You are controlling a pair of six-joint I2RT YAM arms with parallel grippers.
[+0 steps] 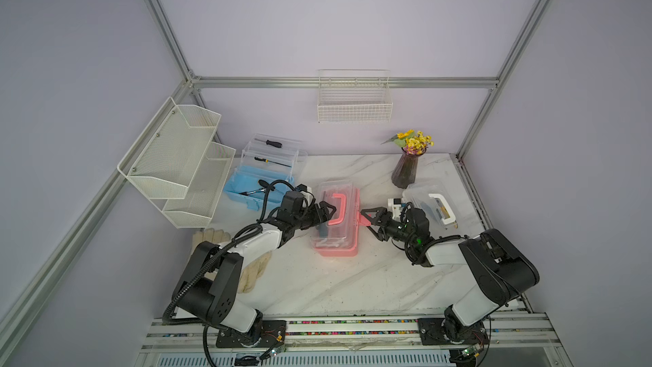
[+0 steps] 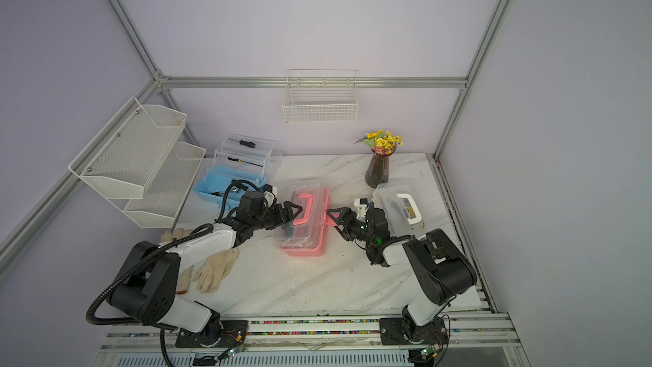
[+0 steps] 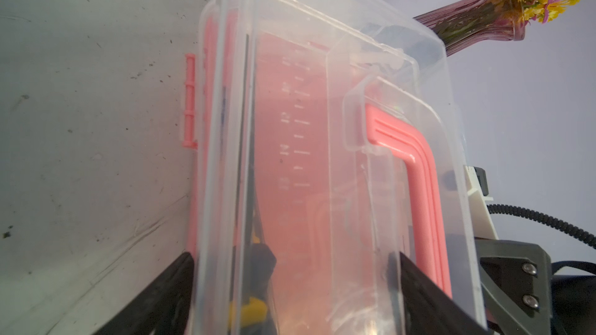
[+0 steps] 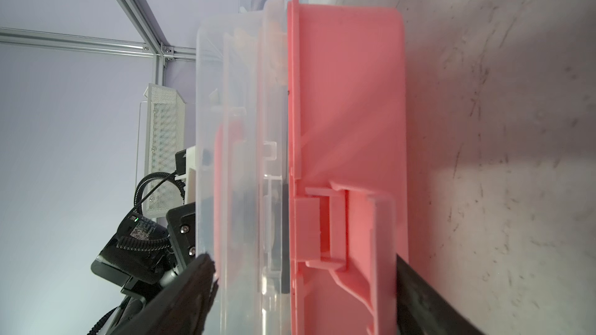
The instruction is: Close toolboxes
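The pink toolbox stands mid-table, its clear lid lying over the base and its pink handle on top. Over the lid, my left gripper is open, its fingers spread across the clear plastic. On the box's right side a pink latch sticks outward from the base. My right gripper is around this latch with a gap between its fingers; one finger is at the latch's outer edge. A blue toolbox at the back left has its lid raised.
A clear box with a white handle stands behind my right arm. The flower vase is at the back right, and gloves lie by my left arm. Free table lies in front of the pink toolbox.
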